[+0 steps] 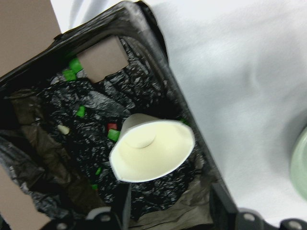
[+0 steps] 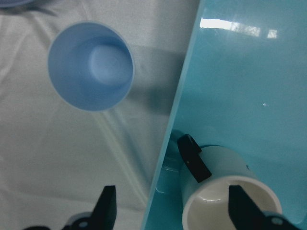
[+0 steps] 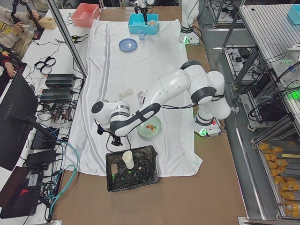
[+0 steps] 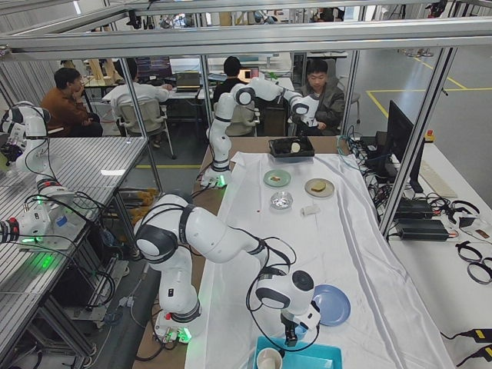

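Note:
A white cup (image 1: 152,155) lies tilted in the black-lined bin (image 3: 132,183), among green and red bits. My left gripper is open just over it, with nothing between its fingers. At the far end, my right gripper stands open over the edge of a teal tray (image 2: 240,76). A white mug (image 2: 220,163) with a dark handle lies in that tray under the right fingers. A blue cup (image 2: 91,64) stands on the cloth beside the tray.
A green plate (image 3: 154,133) with small orange pieces sits beside the bin. A tan plate (image 4: 319,192), a foil dish (image 4: 281,202) and a blue plate (image 3: 128,45) are on the cloth. The middle of the cloth is mostly clear.

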